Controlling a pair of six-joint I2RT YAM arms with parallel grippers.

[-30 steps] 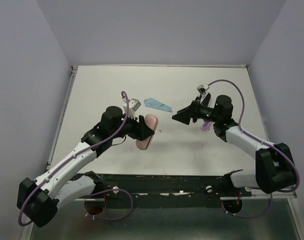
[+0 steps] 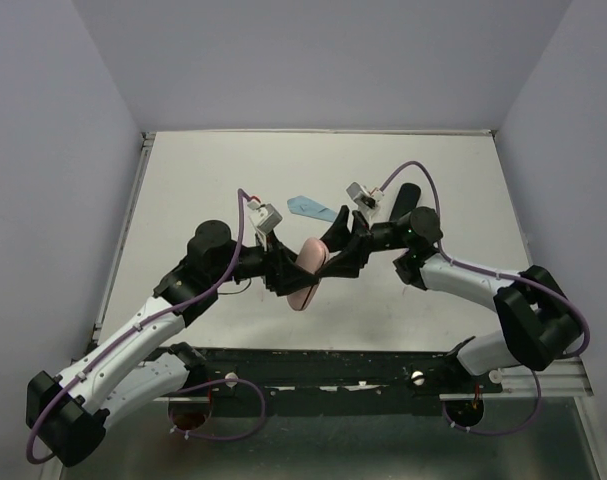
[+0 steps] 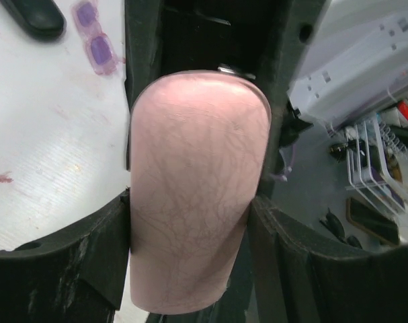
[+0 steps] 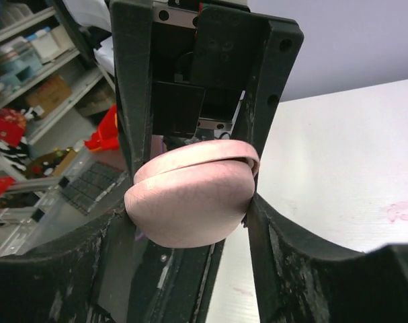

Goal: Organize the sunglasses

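Observation:
A closed pink glasses case (image 2: 313,251) is held up above the table, and my left gripper (image 2: 300,276) is shut on it. In the left wrist view the pink case (image 3: 197,155) stands lengthwise between the left fingers. From the right, my right gripper (image 2: 333,256) has come around the other end of the case. Its two fingertips lie on either side of the pink case (image 4: 193,202) in the right wrist view; whether they press on it is unclear. Purple sunglasses (image 3: 99,48) lie on the table, mostly covered by the right arm in the top view.
A blue cloth (image 2: 311,208) lies behind the grippers. A black case (image 2: 406,200) rests at the back right, close to the right arm. The left back of the white table (image 2: 213,175) is bare. A wire basket (image 3: 375,158) stands off the table.
My right gripper has moved left from open space until its fingers flank the pink case. The left gripper, still holding the case, has shifted slightly right and toward the front.

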